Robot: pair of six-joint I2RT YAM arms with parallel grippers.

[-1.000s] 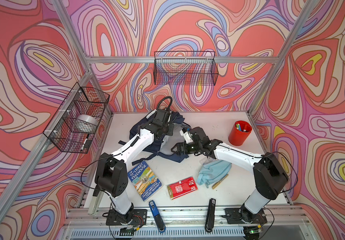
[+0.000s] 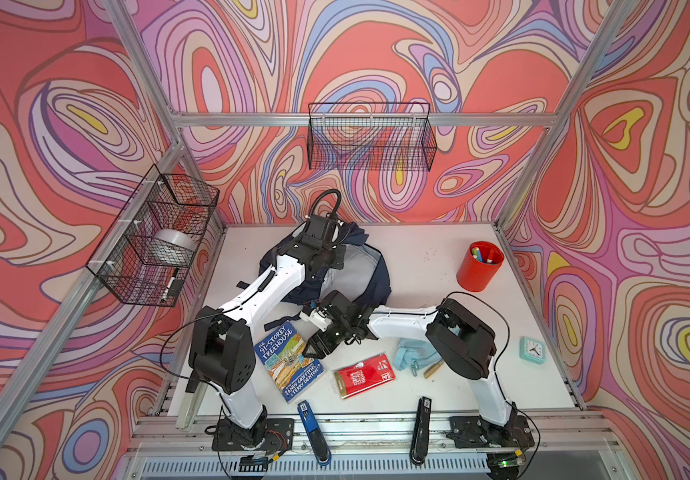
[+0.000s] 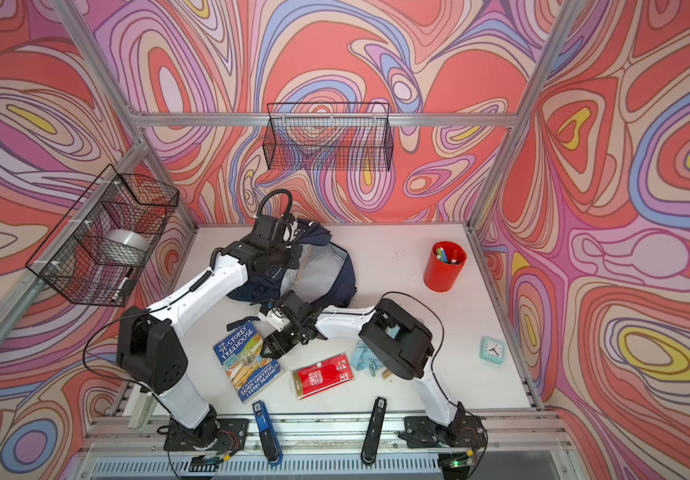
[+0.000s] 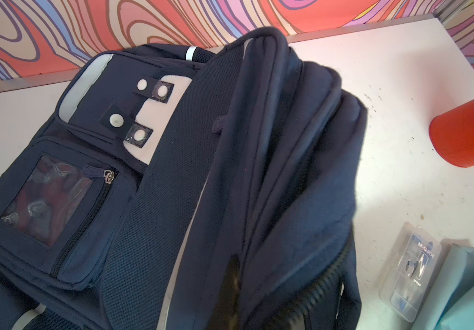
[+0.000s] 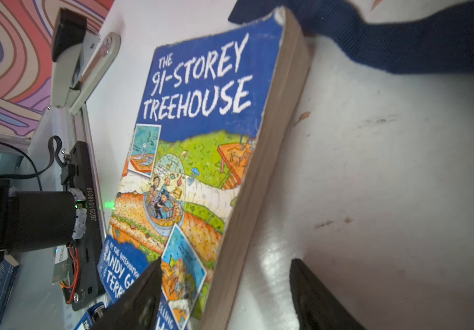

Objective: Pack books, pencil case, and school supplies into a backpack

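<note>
The navy backpack (image 4: 154,181) lies at the back left of the table, its pale grey inside (image 2: 353,265) showing. My left gripper (image 2: 335,260) is shut at the bag's rim, where folds of navy cloth gather around its dark finger (image 4: 228,294); its tips are mostly hidden. A blue book titled "The 91-Storey Treehouse" (image 5: 193,165) lies flat at the front left. My right gripper stands open above the book's long edge, empty, one finger (image 5: 143,299) over the cover and the other (image 5: 311,294) over bare table. Light blue pencil case (image 2: 415,353) and red pack (image 2: 365,374) lie to the right.
A clear small box (image 4: 411,272) is beside the pencil case. A red cup (image 2: 479,266) holding supplies stands at the back right; a teal clock (image 2: 532,349) sits at the right edge. A bag strap (image 5: 402,38) trails close to the book.
My right gripper has moved left and forward from beside the backpack's mouth to the book. The left arm has shifted slightly. The book has not moved.
</note>
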